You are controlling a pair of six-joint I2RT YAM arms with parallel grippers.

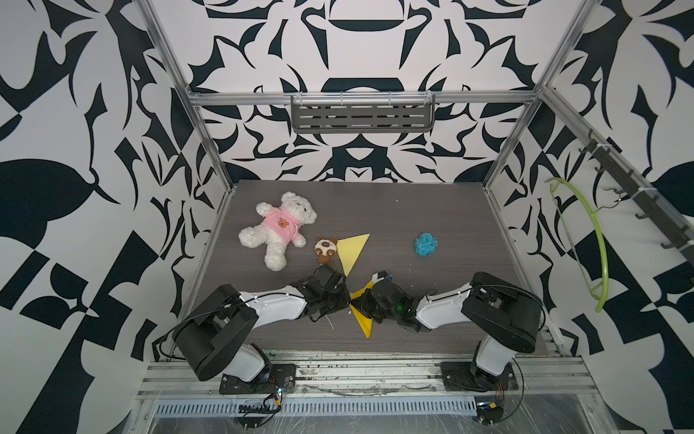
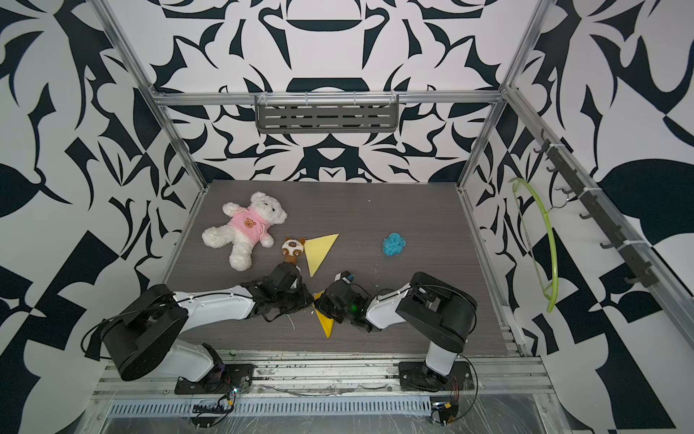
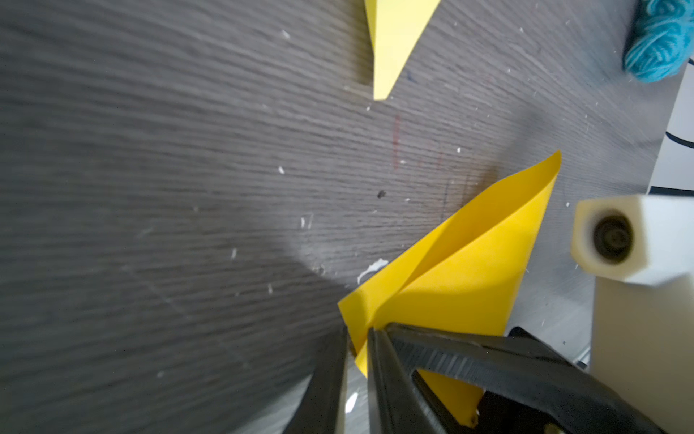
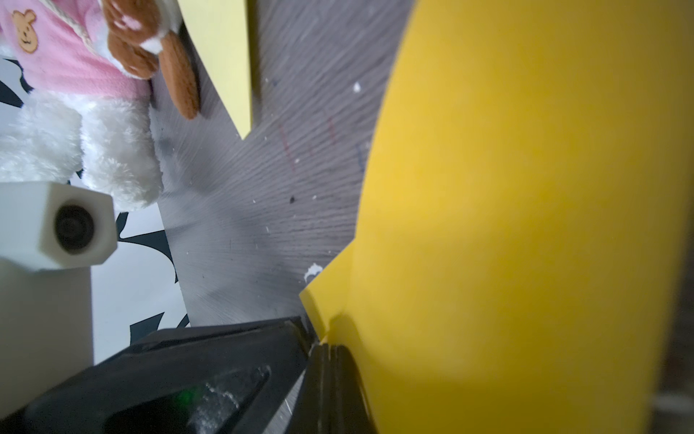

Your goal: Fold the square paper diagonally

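Observation:
A bright yellow paper lies at the front middle of the table, folded over with a raised, curved upper flap that fills much of the right wrist view. My left gripper and my right gripper meet at the paper's left corner, their tips low by the fold. Both look shut; whether the paper's edge lies between either one's fingers is hidden. A pale yellow paper triangle lies apart, farther back.
A white bear in pink and a small brown-and-white plush toy lie at back left, beside the triangle. A blue yarn bundle sits to the right. The table's back and right parts are mostly clear.

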